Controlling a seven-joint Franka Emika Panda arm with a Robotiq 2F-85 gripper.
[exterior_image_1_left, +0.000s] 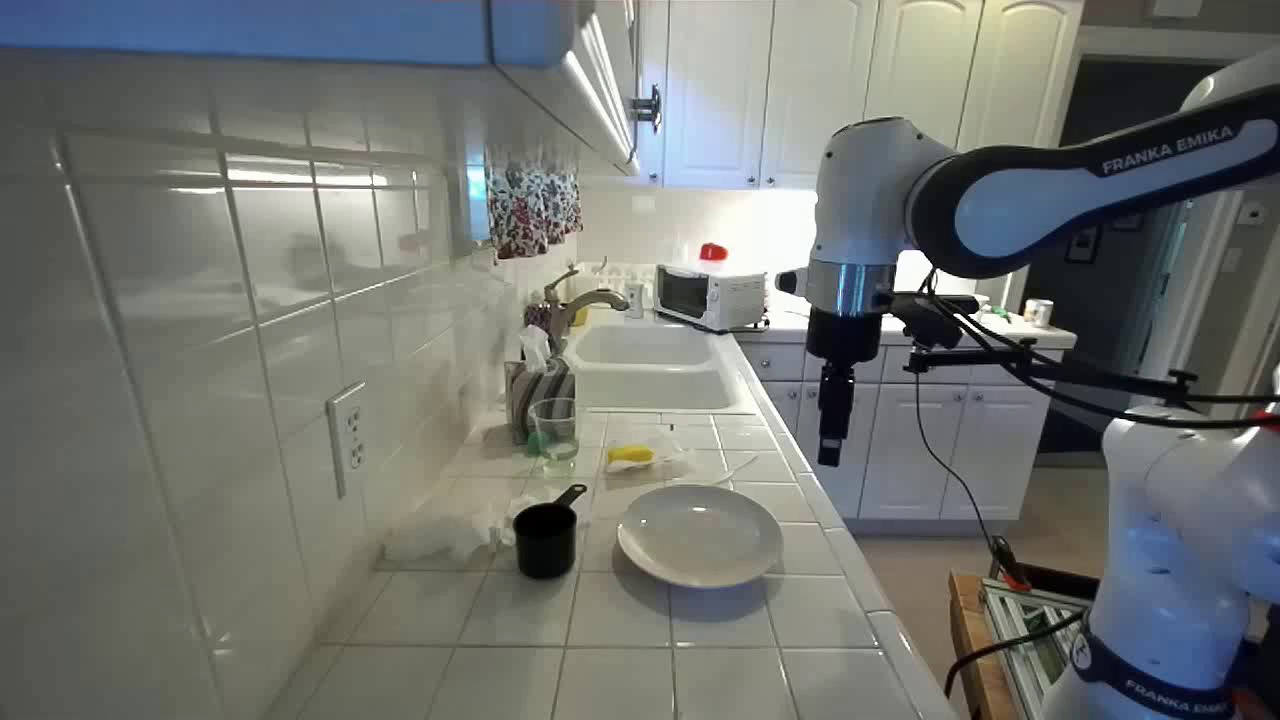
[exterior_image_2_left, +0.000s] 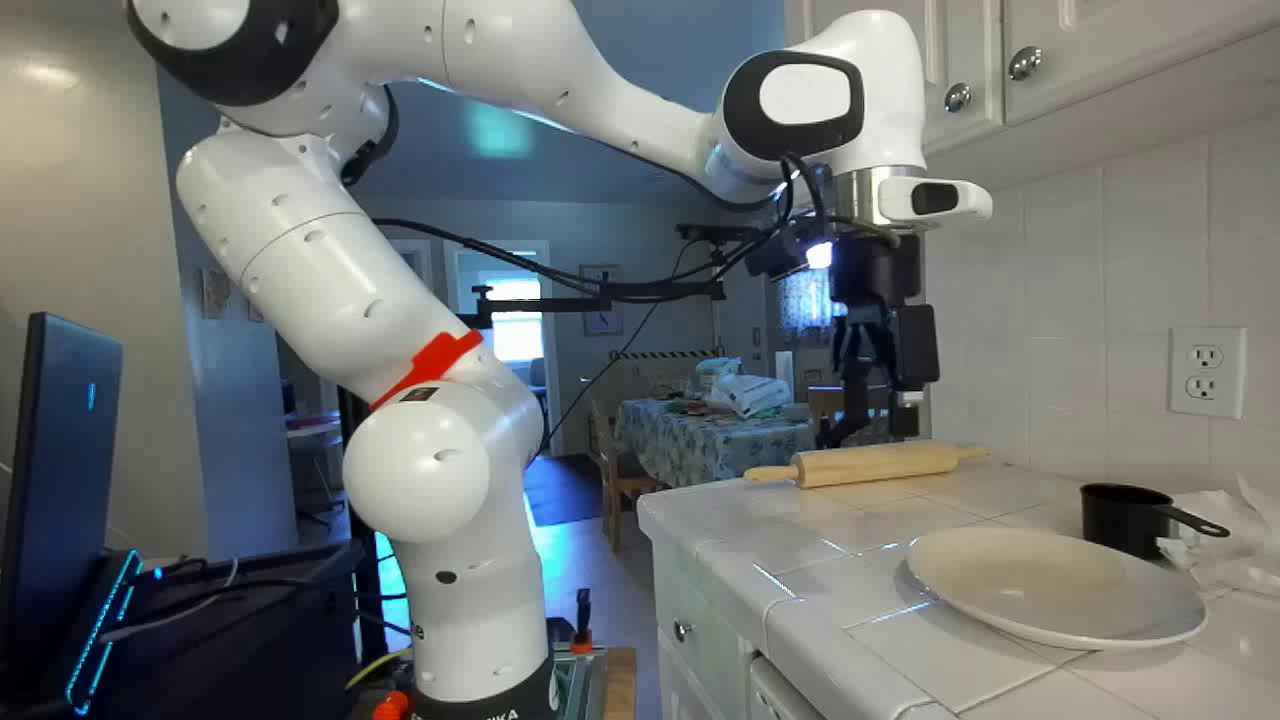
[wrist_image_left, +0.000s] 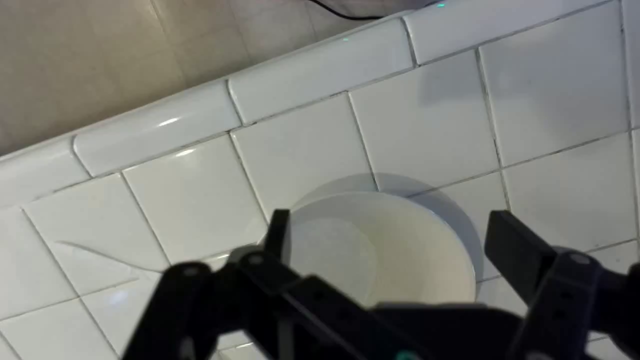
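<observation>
My gripper is open, its two black fingers wide apart with only empty air between them. Below it in the wrist view lies a white plate (wrist_image_left: 414, 258), partly covered by the gripper's body. Exterior view 1 shows the gripper (exterior_image_1_left: 830, 450) pointing down, well above counter height. A black measuring cup (exterior_image_1_left: 546, 540) stands upright just left of the plate (exterior_image_1_left: 699, 536), its handle pointing toward the sink. In exterior view 2 a wooden rolling pin (exterior_image_2_left: 882, 464) lies on the counter, behind the plate.
Along the wall stand a clear cup (exterior_image_1_left: 555, 438) and a striped tissue holder (exterior_image_1_left: 540, 396). Something yellow (exterior_image_1_left: 630, 455) lies before the sink (exterior_image_1_left: 648, 346). A toaster oven (exterior_image_1_left: 710, 296) is farther back. Bare tile (exterior_image_1_left: 612, 672) extends in front of the plate.
</observation>
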